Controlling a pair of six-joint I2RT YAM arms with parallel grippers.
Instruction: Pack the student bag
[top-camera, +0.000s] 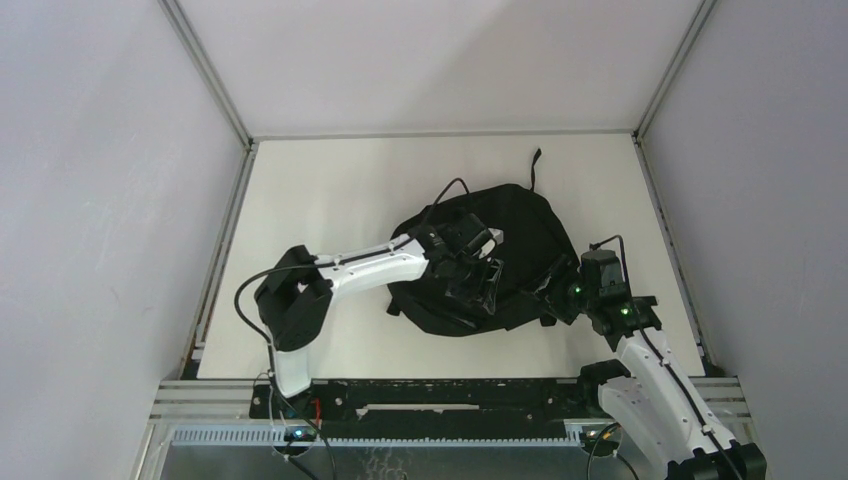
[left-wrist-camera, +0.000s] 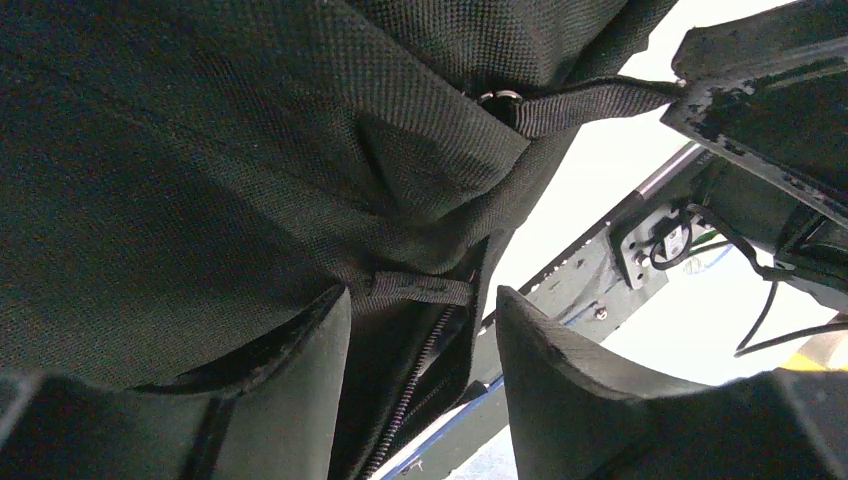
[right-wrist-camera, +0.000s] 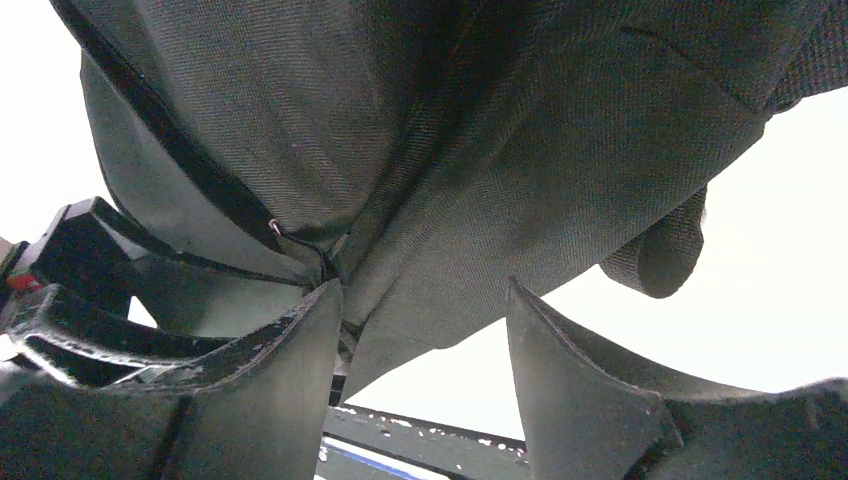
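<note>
A black backpack lies flat on the white table. My left gripper is over the bag's front part; in the left wrist view its open fingers hang above a zip with a fabric tab on it. My right gripper is at the bag's right side; in the right wrist view its fingers stand apart over the fabric, with a zip pull between and beyond them. Neither gripper shows anything held.
The white table is clear around the bag. A dark metal rail runs along the front edge, and walls close in the left, back and right sides.
</note>
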